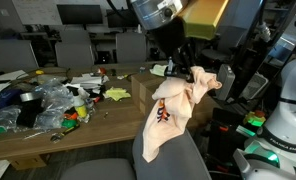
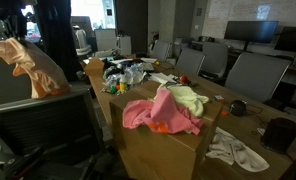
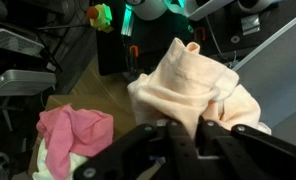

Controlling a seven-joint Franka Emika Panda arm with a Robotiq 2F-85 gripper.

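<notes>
A pale peach cloth (image 1: 166,120) with a dark and orange mark hangs from my gripper (image 1: 188,75), which is shut on its upper part. Below it in exterior view 1 is a grey chair back (image 1: 176,158). Exterior view 2 has the same cloth (image 2: 38,68) at the far left, clear of the wooden box. In the wrist view, the bunched cloth (image 3: 193,95) spreads out past the fingers, which stay in plain view in front of it.
A pink cloth (image 2: 163,112) and a pale yellow-green cloth (image 2: 188,98) lie on top of a wooden box (image 2: 158,150). A white cloth (image 2: 236,150) lies on the desk beyond. Plastic bags, bottles and tools clutter the long table (image 1: 113,128).
</notes>
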